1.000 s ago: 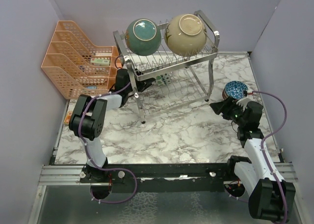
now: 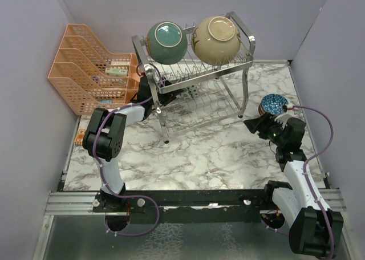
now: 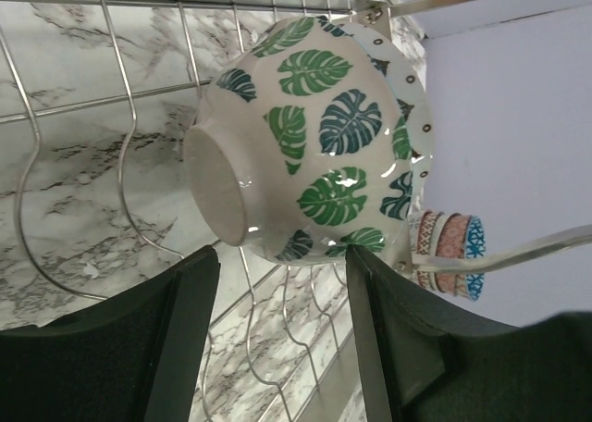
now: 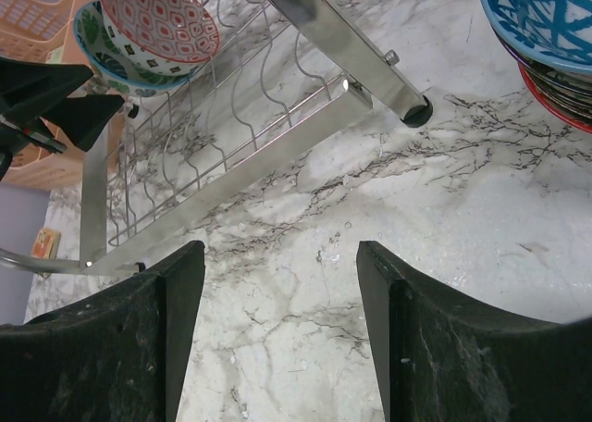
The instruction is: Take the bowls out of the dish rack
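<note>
A white bowl with green leaf print rests in the lower tier of the metal dish rack [image 2: 202, 120], another patterned bowl behind it; a red-rimmed bowl [image 4: 159, 19] also shows there in the right wrist view. My left gripper is just short of the leaf bowl, fingers apart, nothing between them. On the upper tier sit a teal bowl [image 2: 166, 43] and a beige bowl [image 2: 215, 42]. My right gripper stands open over the bare counter, right of the rack, near a stack of bowls [image 4: 541, 24] with a blue one on top.
An orange plastic organizer [image 2: 77, 72] stands at the back left beside the rack. Grey walls bound the counter at back and sides. The front middle of the marble counter [image 2: 205, 163] is clear.
My left gripper and wrist have shifted slightly at the rack's left end over the last second. The right arm and the bowls on top have not moved.
</note>
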